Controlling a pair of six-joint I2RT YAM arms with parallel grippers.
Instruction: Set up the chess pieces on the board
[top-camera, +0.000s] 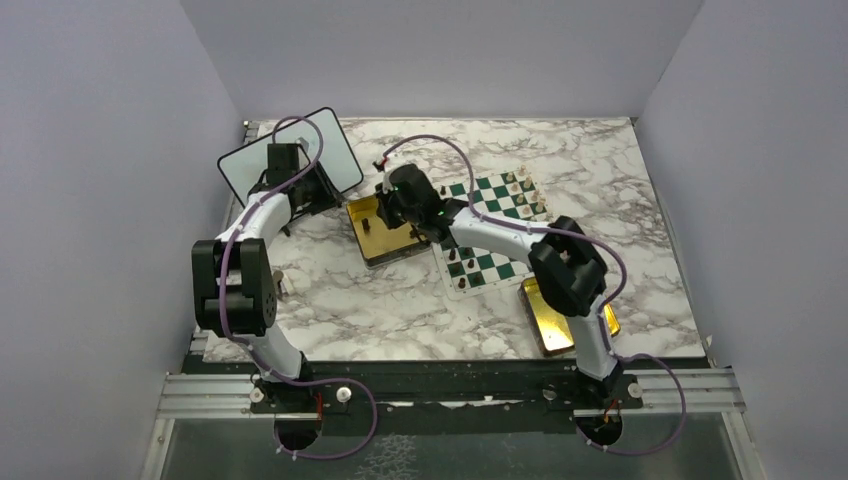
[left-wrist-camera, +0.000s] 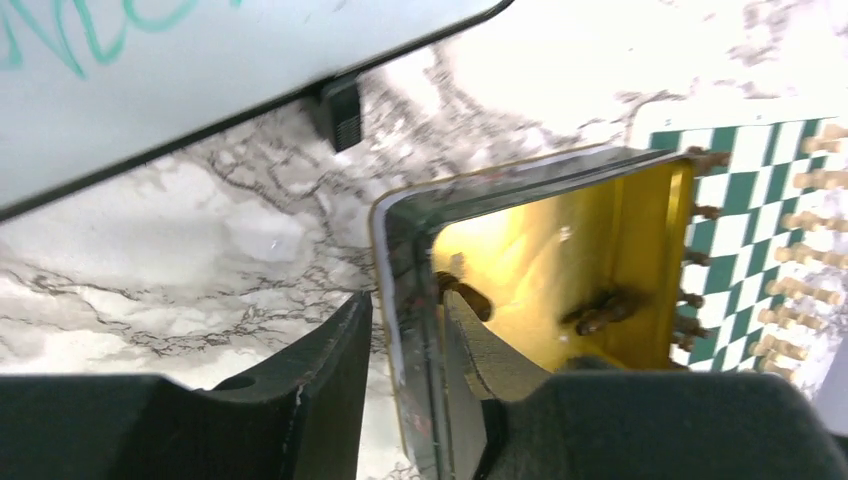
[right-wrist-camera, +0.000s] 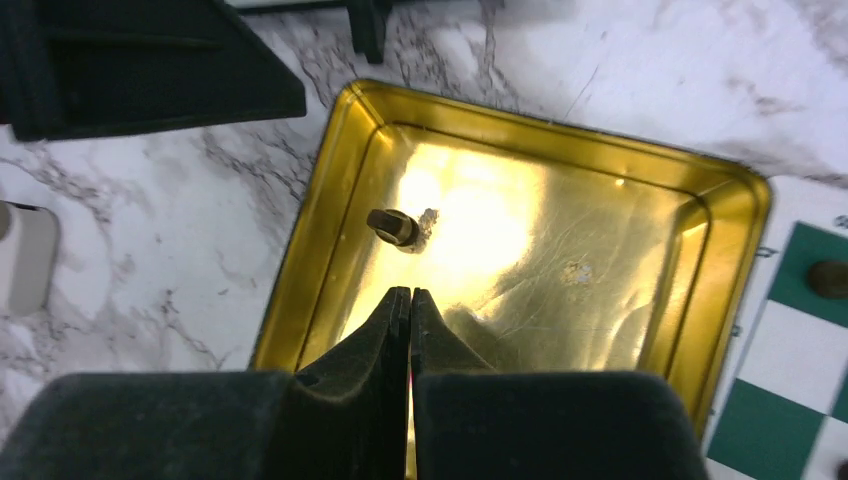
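Observation:
The gold tray (right-wrist-camera: 520, 240) holds dark chess pieces, one (right-wrist-camera: 396, 228) near its left side. My right gripper is over the tray, shut; what is between its fingers is hidden. My left gripper stands open at the tray's left rim, nothing visible between its fingertips. The green-and-white board (top-camera: 495, 195) lies right of the tray, with light pieces (left-wrist-camera: 800, 255) along its far side and dark pieces (left-wrist-camera: 697, 257) on the side nearer the tray, partly hidden by the right arm in the top view.
A whiteboard (top-camera: 340, 150) lies at the back left, close behind my left gripper. A second gold tray (top-camera: 545, 325) sits at the front right, under the right arm. The marble table is clear at the front centre (top-camera: 390, 320) and back right.

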